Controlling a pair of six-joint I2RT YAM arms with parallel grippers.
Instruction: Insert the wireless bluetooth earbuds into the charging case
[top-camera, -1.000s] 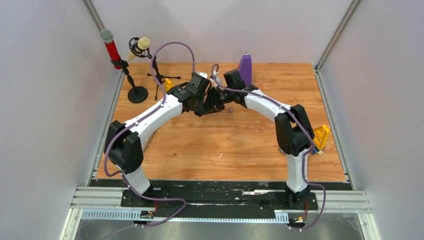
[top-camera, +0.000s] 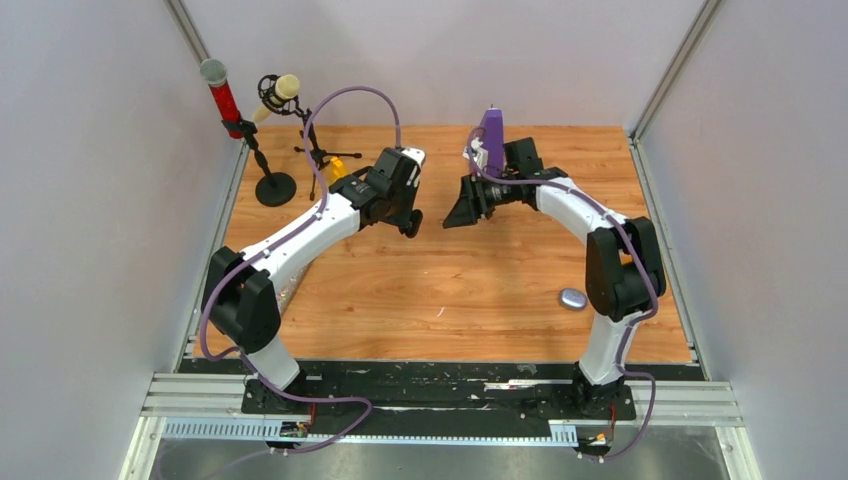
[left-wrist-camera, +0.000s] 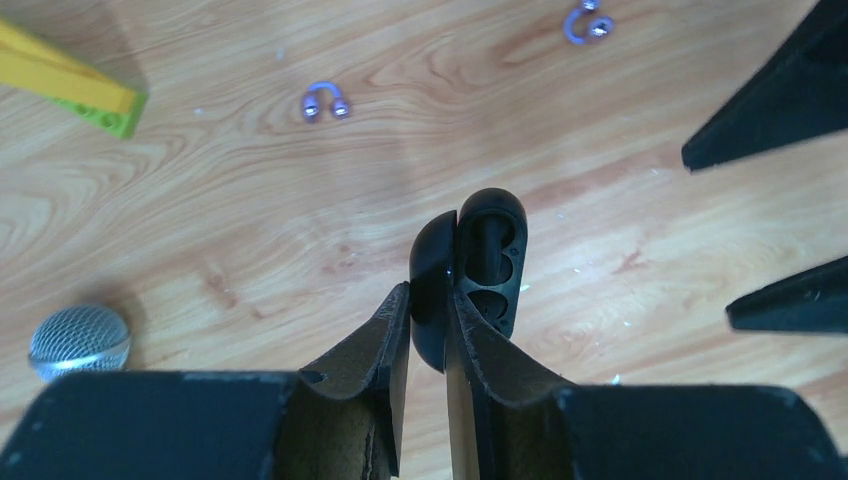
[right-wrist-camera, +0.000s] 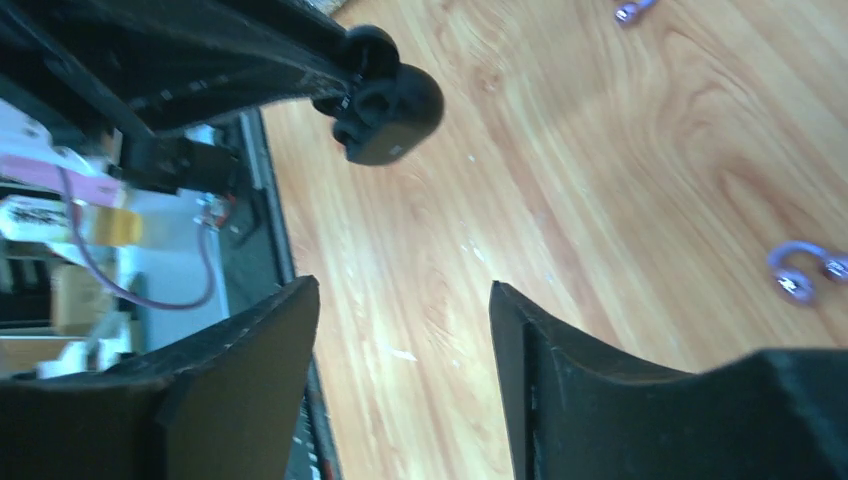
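The black charging case (left-wrist-camera: 490, 260) is held upright in my left gripper, shut on it; its lid is open, showing the inner slots (right-wrist-camera: 390, 110). In the top view the case (top-camera: 412, 225) sits at the left gripper's tip. My right gripper is to the right of the case, fingers apart with nothing between them; in the top view it (top-camera: 462, 210) points toward the left one. I cannot clearly tell any earbud apart from the case.
Small purple U-shaped pieces (left-wrist-camera: 325, 95) lie on the wooden table, with a yellow-green block (left-wrist-camera: 80, 80) and a silver mesh object (left-wrist-camera: 80, 340). Microphone stands (top-camera: 272, 188) and a purple block (top-camera: 492, 130) are at the back. The front middle is clear.
My right gripper has moved right, away from the left gripper, leaving a gap between them. My left gripper has shifted slightly right.
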